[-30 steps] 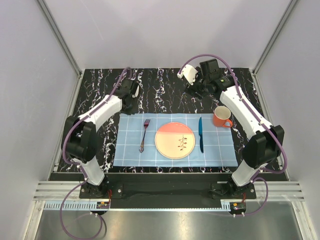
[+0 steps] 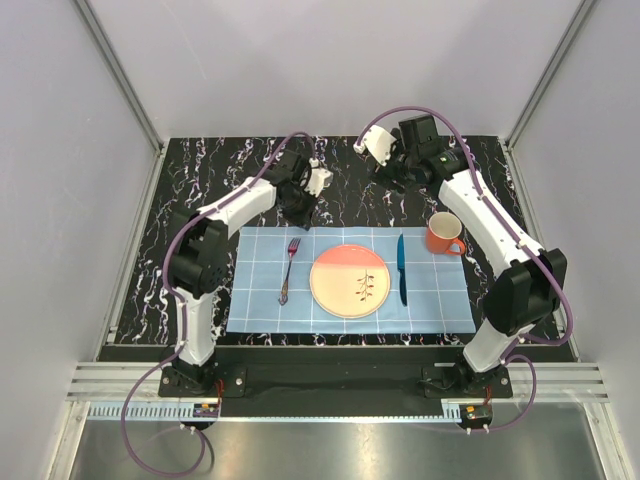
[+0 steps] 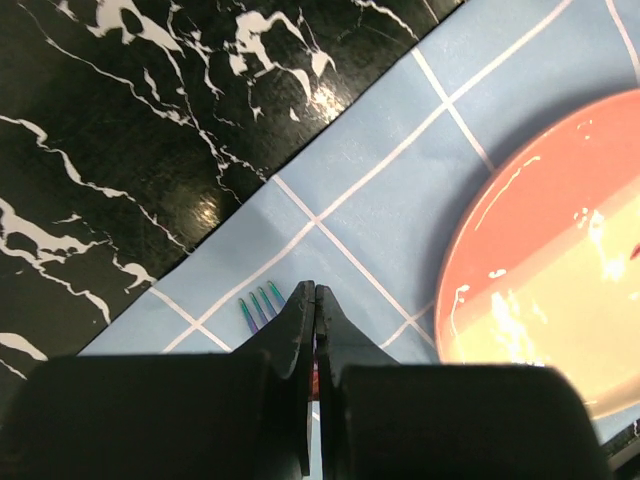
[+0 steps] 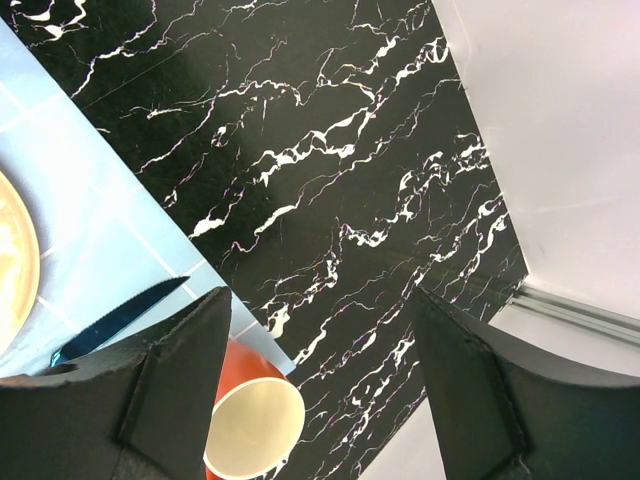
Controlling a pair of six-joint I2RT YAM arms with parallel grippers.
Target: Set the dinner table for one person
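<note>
A blue placemat (image 2: pixel 262 318) lies on the table with a peach plate (image 2: pixel 350 281) at its middle. The fork (image 2: pixel 289 271) is left of the plate, tines toward the back; the blue knife (image 2: pixel 402 270) is on the right. An orange mug (image 2: pixel 444 234) stands upright near the mat's back right corner, handle outward. My left gripper is shut above the mat, by the fork's tines (image 3: pixel 262 303), with nothing visible between its fingers. My right gripper has its fingers apart and empty, behind the mat; the mug (image 4: pixel 250 427) shows below it in the right wrist view.
Black marble tabletop (image 2: pixel 345 185) behind the mat is bare between the two arms. Pale walls (image 2: pixel 260 60) close in the back and both sides. A dark mounting bar runs along the table's near side.
The left arm has swung to the right, bringing its gripper from the mat's back left corner to near the fork's tines. The right arm, dishes and cutlery look about the same.
</note>
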